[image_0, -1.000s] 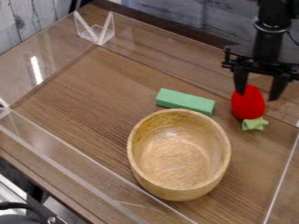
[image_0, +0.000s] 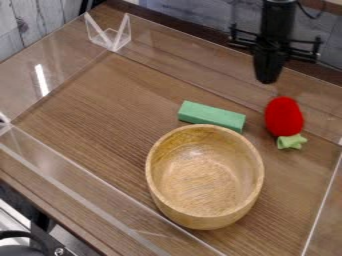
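Note:
My gripper (image_0: 267, 72) is raised at the top right, above and behind a red object (image_0: 285, 116) lying on the wooden table with a small light green piece (image_0: 291, 143) by its front edge. Whether the fingers are open or shut is unclear at this size. A green bar (image_0: 211, 116) lies left of the red object, and a large tan bowl (image_0: 205, 205) sits at the front centre.
A clear plastic V-shaped holder (image_0: 107, 35) stands at the back left. The left half of the table (image_0: 80, 130) is otherwise clear.
My gripper has moved up and back, away from the red object, which stays on the table.

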